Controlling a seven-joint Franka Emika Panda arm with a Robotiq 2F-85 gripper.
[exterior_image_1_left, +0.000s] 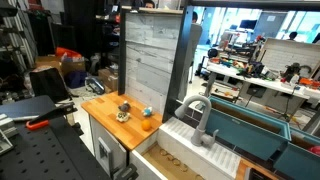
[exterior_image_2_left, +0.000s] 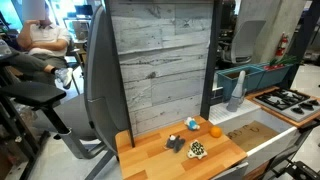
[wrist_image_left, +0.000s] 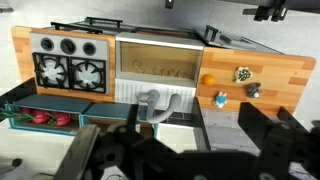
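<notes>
My gripper shows in the wrist view as dark, blurred fingers spread wide, with nothing held between them. It hangs high over a toy kitchen counter. On the wooden top lie an orange ball (wrist_image_left: 208, 79), a small blue-and-white toy (wrist_image_left: 220, 99), a dark grey piece (wrist_image_left: 253, 90) and a pale, knobbly ring-like object (wrist_image_left: 243, 74). All of these rest apart from one another. An open, shallow drawer (exterior_image_2_left: 250, 132) juts from the counter's front, and its wooden floor looks empty. In the exterior views the gripper cannot be made out.
A grey faucet (exterior_image_1_left: 203, 120) rises by the white ribbed sink surface (exterior_image_1_left: 218, 152). The stove (wrist_image_left: 68, 62) lies on the drawer's other side. Blue bins (exterior_image_1_left: 245, 130) run behind the sink, and a tall whitewashed plank panel (exterior_image_2_left: 168, 80) backs the wooden top.
</notes>
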